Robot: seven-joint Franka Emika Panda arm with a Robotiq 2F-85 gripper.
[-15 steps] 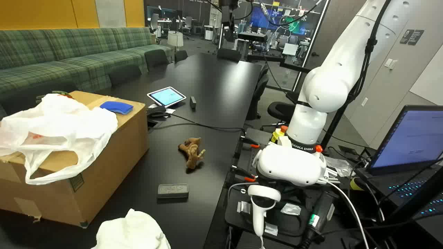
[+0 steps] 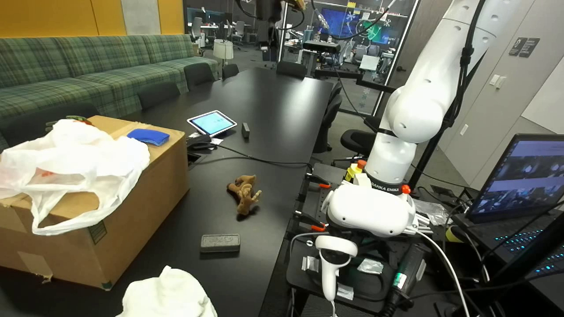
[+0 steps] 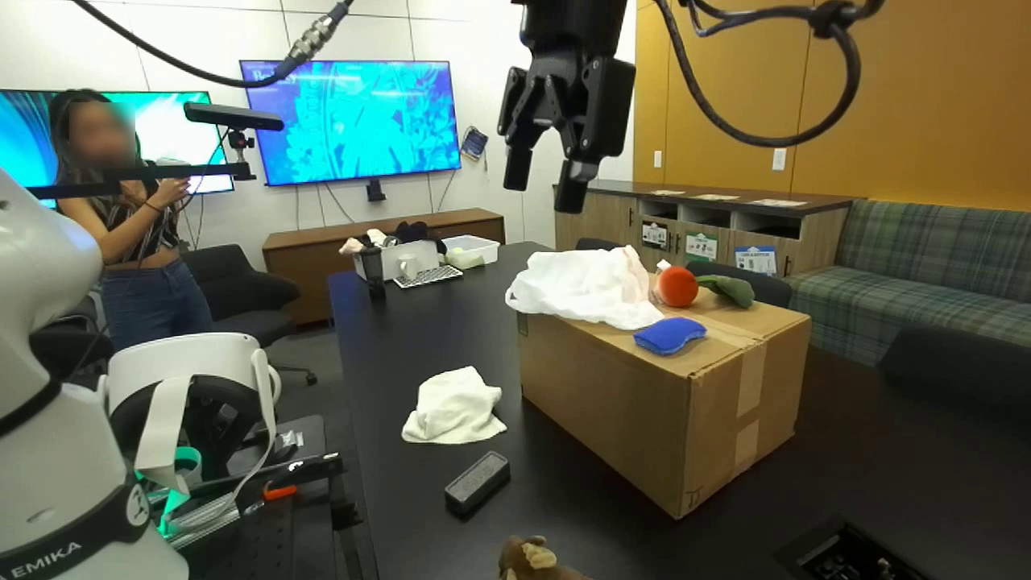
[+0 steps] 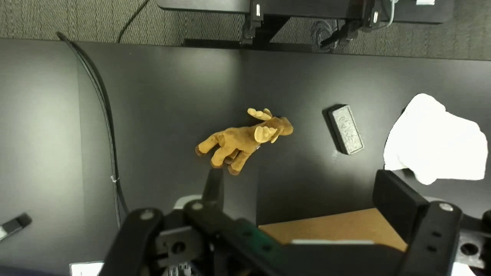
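High above the table, my gripper stands open with nothing between its fingers. Below it in the wrist view lies a brown plush moose with pale antlers, on its side on the black table. A dark grey eraser rests to the moose's right there, and a crumpled white cloth lies beyond the eraser. On the cardboard box sit a white plastic bag, a blue sponge-like piece, a round red-orange item and something green.
A tablet and a small dark block lie farther along the table, with a black cable crossing it. White bins stand at the far end in exterior view 2. Bare tabletop surrounds the moose.
My gripper and upper arm have shifted left in exterior view 1. The laptop screen now shows camera pictures. The objects on the table and box have stayed put.
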